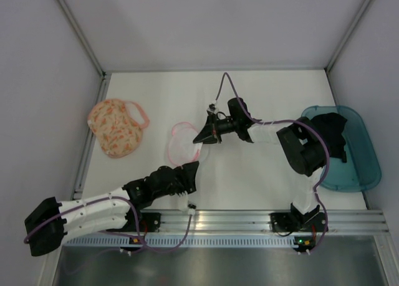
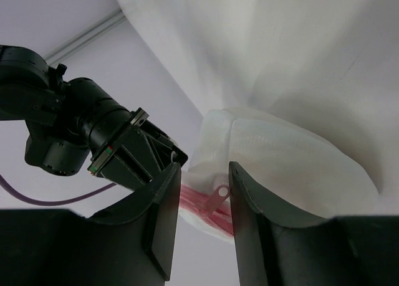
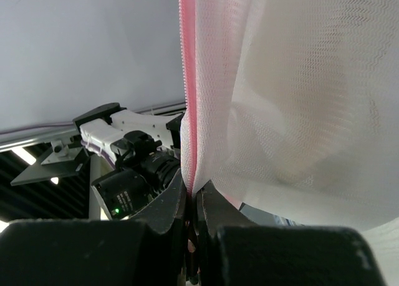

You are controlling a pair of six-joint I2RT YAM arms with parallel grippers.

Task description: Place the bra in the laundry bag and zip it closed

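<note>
A white mesh laundry bag (image 1: pixel 182 143) with pink trim lies at the table's middle. My right gripper is shut on the bag's edge beside the pink zipper (image 3: pixel 190 93); the bag is lifted there. My left gripper stands open at the bag's near end, with the pink zipper and its pull (image 2: pixel 215 199) just beyond and between its fingertips. A pale shape shows through the mesh; I cannot tell whether it is the bra.
An orange patterned cloth item (image 1: pixel 115 127) with a pink loop lies at the left. A teal bin (image 1: pixel 352 167) holding dark cloth stands at the right. The table's back is clear.
</note>
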